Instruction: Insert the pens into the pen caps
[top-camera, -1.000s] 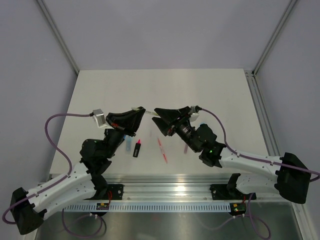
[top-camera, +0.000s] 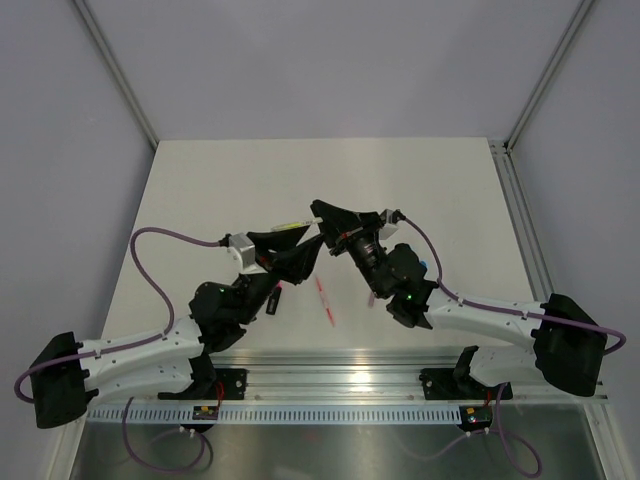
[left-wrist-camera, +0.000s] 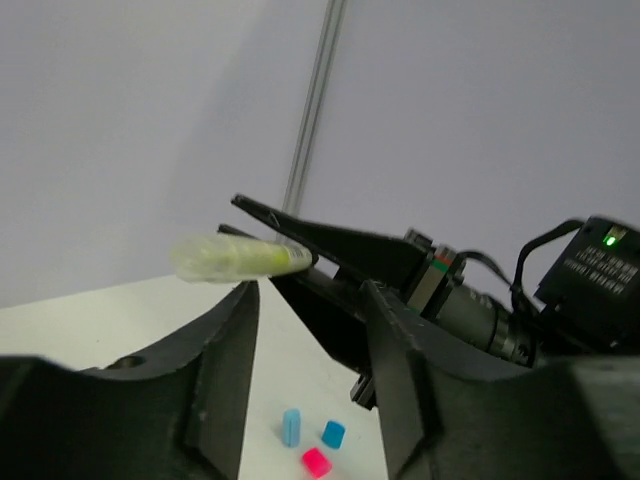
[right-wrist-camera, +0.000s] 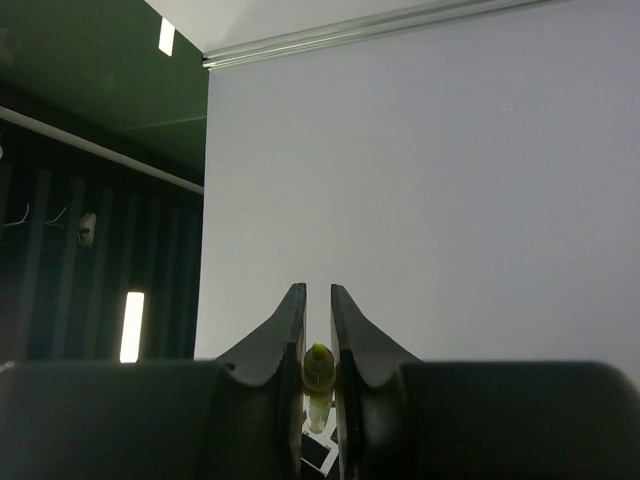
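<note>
A pale yellow pen (top-camera: 293, 225) is held by my right gripper (top-camera: 320, 222), shut on it; in the left wrist view the pen (left-wrist-camera: 232, 258) sticks out toward my left gripper, and in the right wrist view its yellow end (right-wrist-camera: 318, 370) shows between the fingers. My left gripper (top-camera: 307, 250) is just below the pen, its fingers part open, with nothing seen between them in the left wrist view. On the table lie a dark marker (top-camera: 272, 300) and a pink pen (top-camera: 324, 300); whether they are capped I cannot tell.
Small blue and pink pieces (left-wrist-camera: 334, 434) lie on the table beneath the arms, partly hidden in the top view. The back half of the white table (top-camera: 230, 180) is clear. Grey walls stand at both sides.
My left gripper has moved right and toward the front edge, now below the pen. My right gripper has risen slightly toward the back of the table with the pen in it.
</note>
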